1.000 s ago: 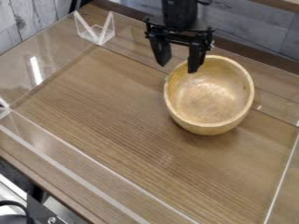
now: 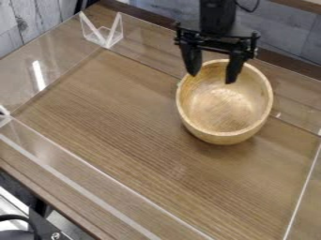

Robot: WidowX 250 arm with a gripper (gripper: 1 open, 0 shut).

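Note:
My gripper (image 2: 212,58) hangs at the top centre-right, over the back part of a round tan bowl (image 2: 223,112), its dark fingers open, one to each side. The bowl's bare interior shows below them; whether anything lies under the gripper body is hidden.
The wooden table (image 2: 100,141) is mostly clear to the left and front. A clear V-shaped plastic object (image 2: 103,30) stands at the back left. Table edges run along the top left and lower left, with dark cables beyond.
My gripper has moved right, from near the bowl's back-left rim to further over the bowl. The bowl stays where it was.

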